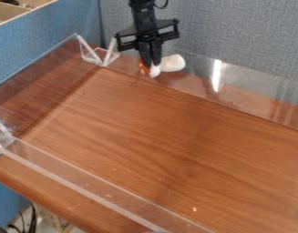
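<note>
My black gripper [150,60] hangs at the top middle, over the back edge of the wooden tray by the clear wall. At its fingertips is an object with an orange part [144,67] and a white, rounded part [172,63] sticking out to the right. The fingers partly hide it, and I cannot tell how they close on it.
A clear plastic wall [231,84] runs round the wooden surface [158,146], which is bare. White corner braces [100,53] stand at the back left. Blue padding [29,59] lines the left side, and grey panels back the scene.
</note>
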